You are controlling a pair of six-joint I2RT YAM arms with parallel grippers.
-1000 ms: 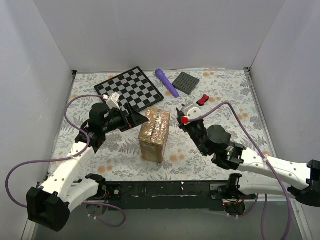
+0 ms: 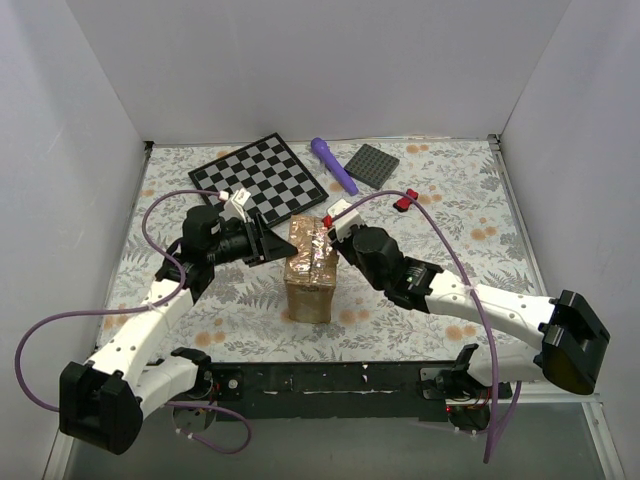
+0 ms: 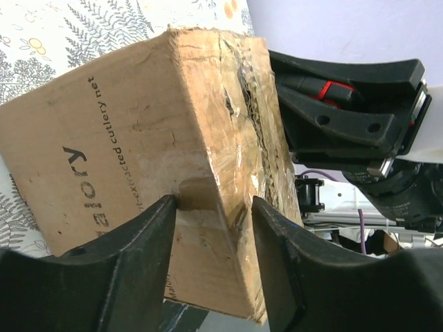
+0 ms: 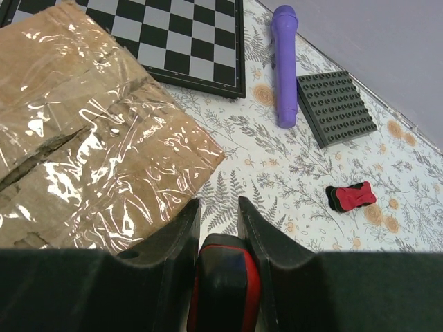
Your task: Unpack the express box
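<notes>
The brown cardboard box (image 2: 309, 302) stands upright near the table's middle, shiny clear tape over its top. In the left wrist view the printed side (image 3: 104, 152) and taped top (image 3: 239, 124) of this box show. My left gripper is at the edge between these faces, fingers apart; whether both touch is unclear. At the box's right top side, my right gripper is shut on a black-and-red tool (image 4: 225, 273). That tool's front end is hidden from me.
Behind the box lie a checkered board (image 2: 262, 178), a purple stick (image 2: 333, 166) and a dark studded plate (image 2: 371, 166). A small red-and-black object (image 2: 406, 200) rests farther right. Free table lies to the right and front right.
My right arm has swung left, bringing the tool to the box. My left gripper has moved slightly right and down in the top view, and the box has turned and shifted slightly right.
</notes>
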